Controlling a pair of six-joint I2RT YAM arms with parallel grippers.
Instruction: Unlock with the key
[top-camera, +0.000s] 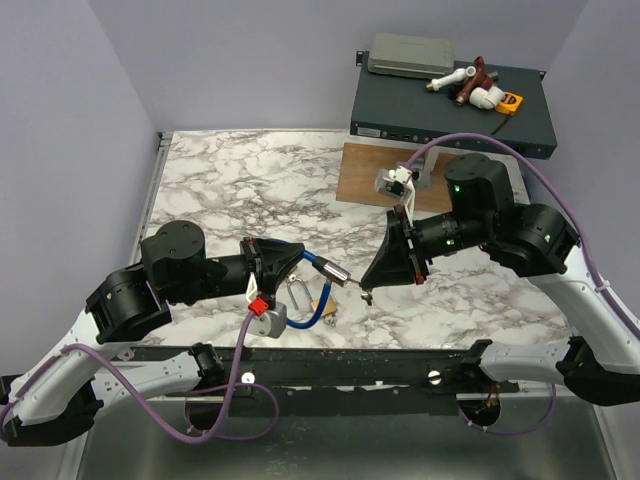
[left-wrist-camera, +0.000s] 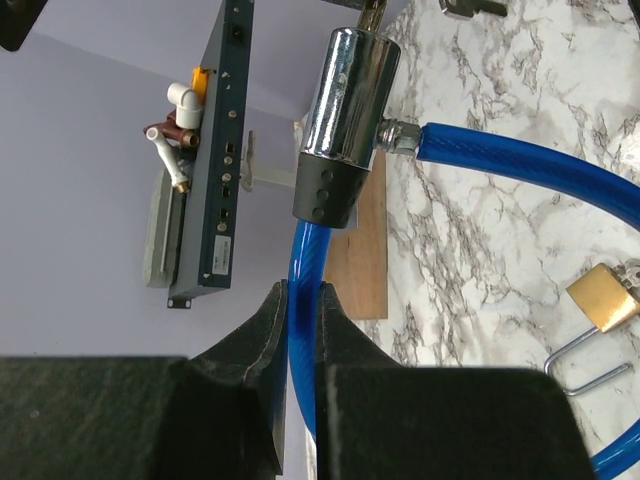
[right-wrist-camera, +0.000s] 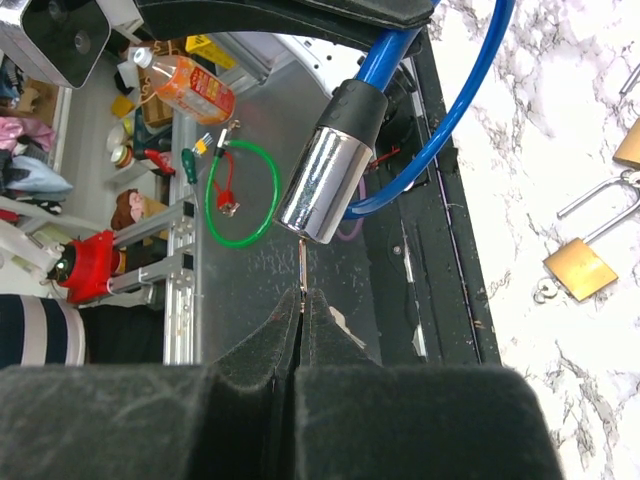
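The blue cable lock has a chrome barrel (left-wrist-camera: 345, 95) with a black collar, and its blue cable (left-wrist-camera: 307, 260) loops round to a side fitting (left-wrist-camera: 398, 137) seated in the barrel. My left gripper is shut on the cable just behind the collar, holding the lock above the table. Facing the barrel's end, my right gripper is shut on a thin key (right-wrist-camera: 303, 262). The key's blade meets the barrel's end face; how deep it sits cannot be told. Small metal pieces (top-camera: 367, 297) hang below the right fingertips in the top view.
Brass padlocks lie on the marble table (top-camera: 230, 190) below the cable. A wooden board (top-camera: 370, 175) and a dark rack box (top-camera: 460, 105) stand at the back right. The table's left half is clear except for the padlocks near the middle.
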